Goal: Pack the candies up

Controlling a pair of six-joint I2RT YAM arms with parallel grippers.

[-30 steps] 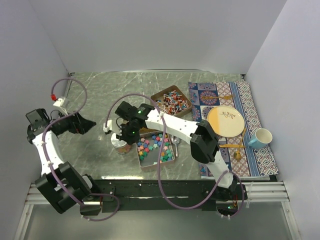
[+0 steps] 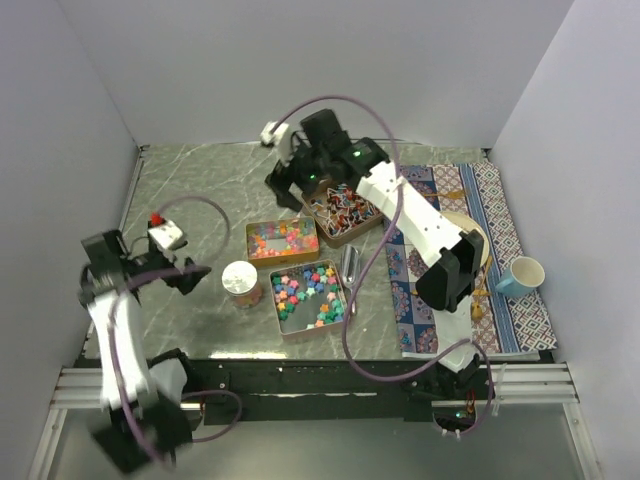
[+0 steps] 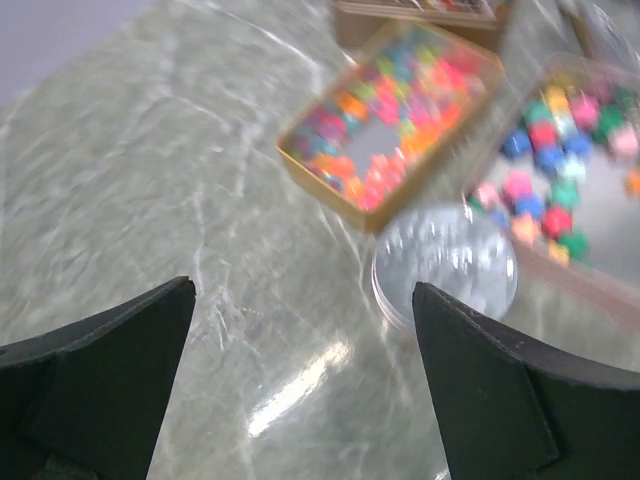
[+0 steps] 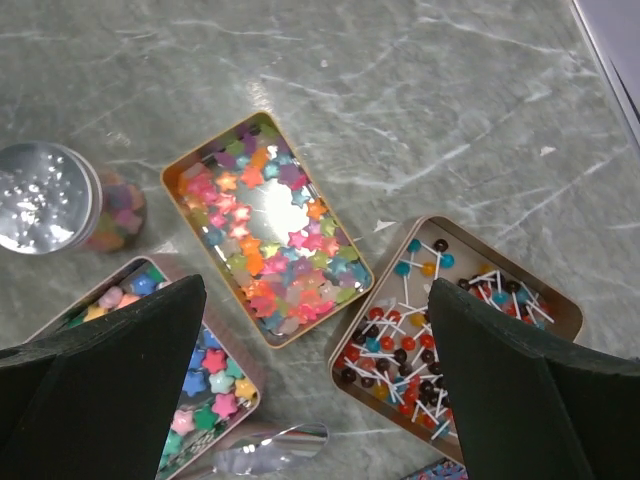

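Note:
A lidded clear jar (image 2: 241, 284) with candies inside stands left of the boxes; its silvery lid (image 3: 445, 262) shows in the left wrist view. Beside it lie a box of star-shaped candies (image 2: 308, 297) and a box of bright gummy candies (image 4: 270, 230). A third box (image 4: 545, 275) holds lollipops. My right gripper (image 2: 283, 192) hovers above the table behind the gummy box, fingers open and empty. Over the bare left part of the table, my left gripper (image 2: 192, 276) is open, with nothing between its fingers.
A metal scoop (image 2: 350, 268) lies right of the star box. Farther right are a patterned cloth (image 2: 415, 290), a round plate (image 2: 470, 225) and a blue mug (image 2: 520, 276). The table's back left is clear.
My right gripper has moved from over the jar toward the back of the table, uncovering the jar and the gummy box. The left arm has moved too; its gripper now sits nearer the jar.

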